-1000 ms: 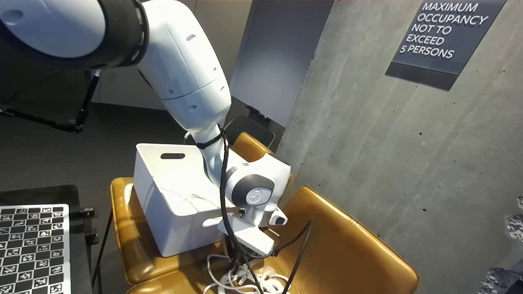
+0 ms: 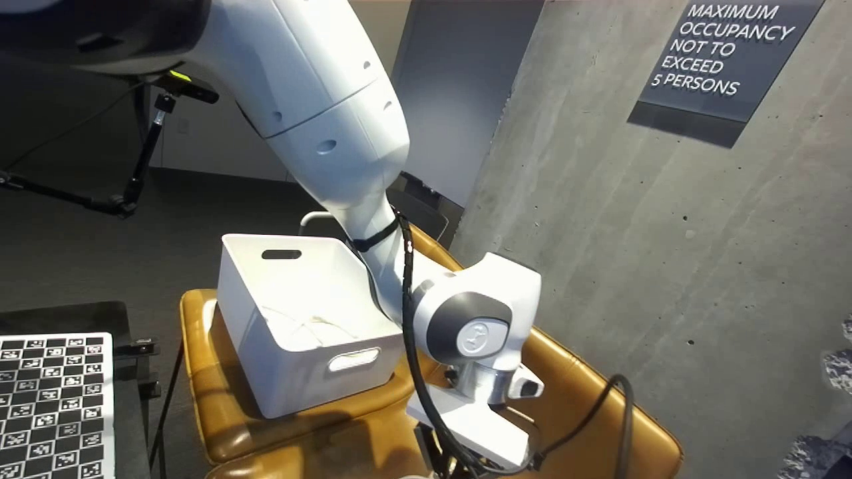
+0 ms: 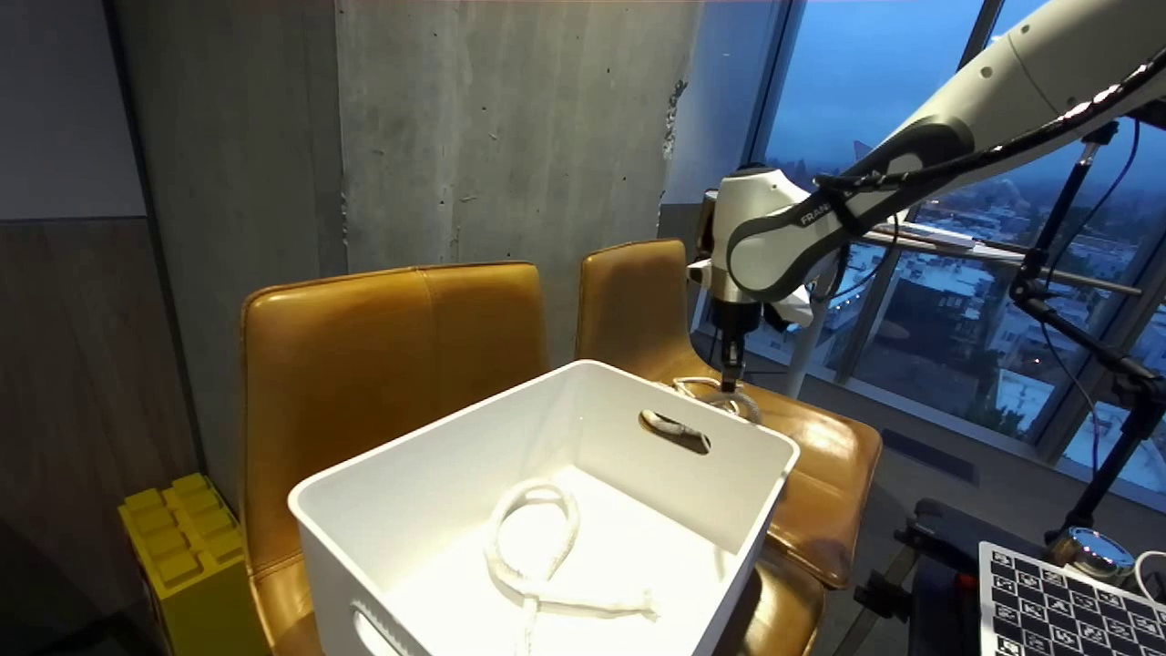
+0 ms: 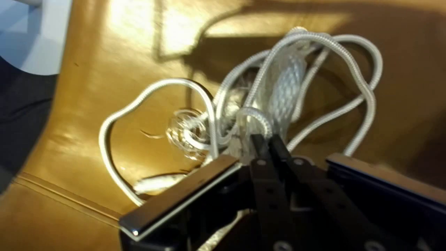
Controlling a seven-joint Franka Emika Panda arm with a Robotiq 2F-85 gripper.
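A tangle of white cord (image 4: pixel 179 81) lies on the tan leather seat, with a braided bundle (image 4: pixel 287 88) in what looks like clear wrap at its middle. My gripper points down into this tangle, its fingers nearly together and shut on a small loop of the cord at the tips. In exterior view 2 the gripper (image 3: pixel 730 383) is low over the far chair, beyond the white bin (image 3: pixel 437 428), with some cord (image 3: pixel 743 404) beside it. Inside the bin rests another piece of white rope (image 3: pixel 568 599), curled into a loop. Exterior view 1 mostly hides the fingers.
The bin stands on the neighbouring chair, its near wall (image 2: pixel 267 351) rising above the seat. Chair backs (image 3: pixel 399 372) and a concrete wall (image 2: pixel 639 239) bound the area. A patterned board (image 2: pixel 56 407) lies on a stand to one side.
In exterior view 1 the arm has moved right and lower, away from the bin. The cord pile seen on the front seat earlier is now out of sight there.
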